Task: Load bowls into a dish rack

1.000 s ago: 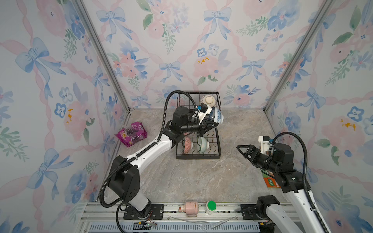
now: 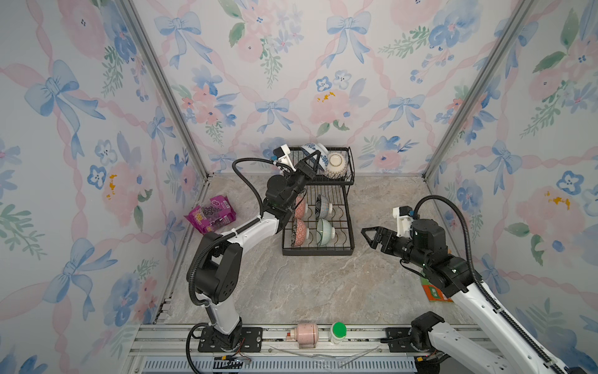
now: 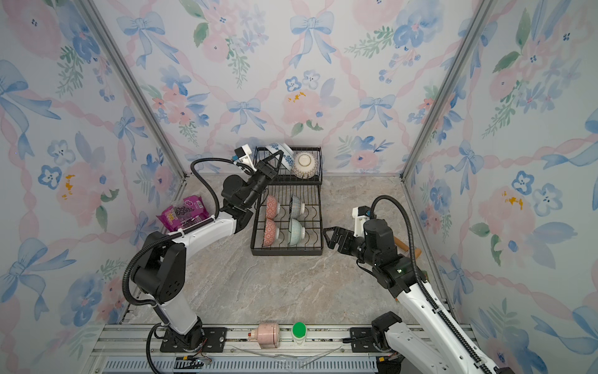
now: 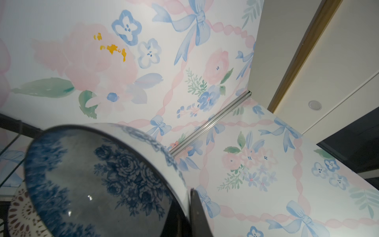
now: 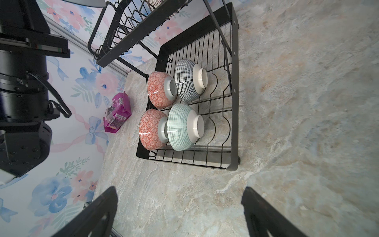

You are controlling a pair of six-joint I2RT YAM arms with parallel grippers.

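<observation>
A blue-and-white flowered bowl (image 4: 130, 173) is tilted above the left part of the black rack's upper shelf, and my left gripper is shut on its rim. In the top left view that bowl (image 2: 322, 160) is partly behind the gripper's fingers. Beside it a cream patterned bowl (image 2: 337, 164) rests bottom-up on the same shelf. On the lower tier of the dish rack (image 5: 236, 130) two red bowls (image 5: 152, 129) stand on edge with a mint bowl (image 5: 182, 127) and a dark checked bowl (image 5: 189, 81). My right gripper stands open and empty, right of the rack.
A purple packet (image 2: 211, 214) lies left of the rack, and an orange-green packet (image 2: 438, 291) is partly under the right arm. A pink object (image 2: 306, 335) and a green-lidded jar (image 2: 337, 332) are at the front rail. The tabletop before the rack is clear.
My left gripper has carried the blue-and-white bowl back and leftward, from above the rack's middle to its upper shelf, turning it. The right arm has moved slightly left.
</observation>
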